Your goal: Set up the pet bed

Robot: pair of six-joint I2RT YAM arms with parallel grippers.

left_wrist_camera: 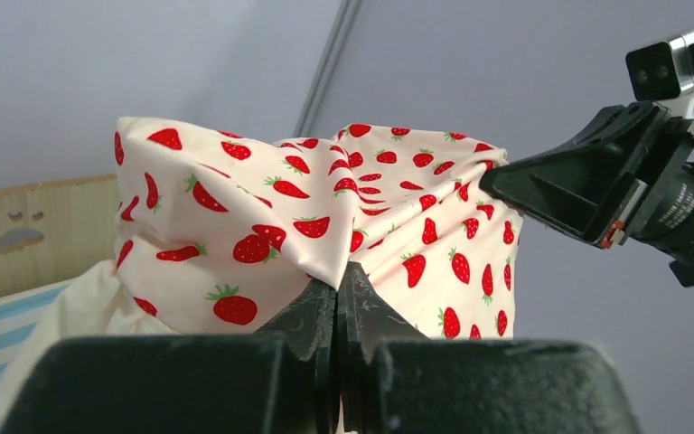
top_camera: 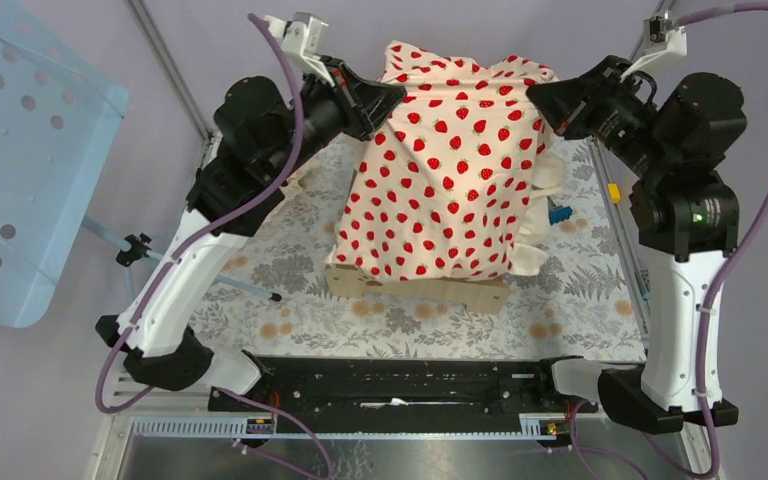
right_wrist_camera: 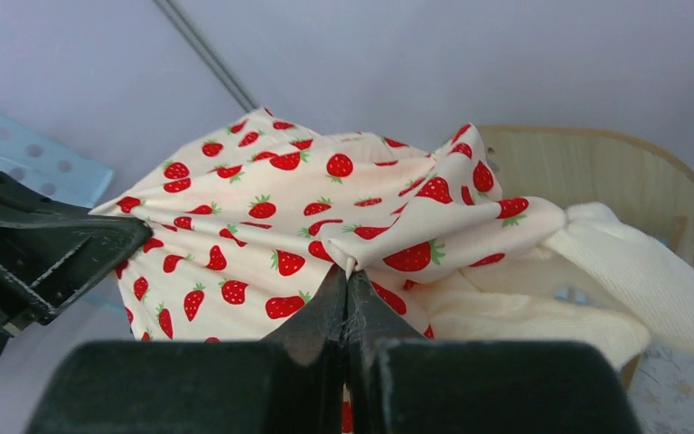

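A white strawberry-print cloth (top_camera: 440, 170) is stretched high over the wooden pet bed (top_camera: 410, 288), covering most of it in the top view. My left gripper (top_camera: 390, 98) is shut on its upper left part; in the left wrist view the fabric meets the fingertips. My right gripper (top_camera: 542, 100) is shut on its upper right part, the fabric gathered at the fingertips in the right wrist view. Cream fabric (right_wrist_camera: 633, 271) hangs beside the print. The bed's paw-cutout headboard (left_wrist_camera: 63, 217) and striped mattress (left_wrist_camera: 9, 334) show in the left wrist view.
A blue perforated panel (top_camera: 25, 160) on a stand is at the far left. A small blue object (top_camera: 560, 214) lies right of the bed, a yellow one (top_camera: 612, 192) by the right edge. Patterned table surface is bare in front of the bed.
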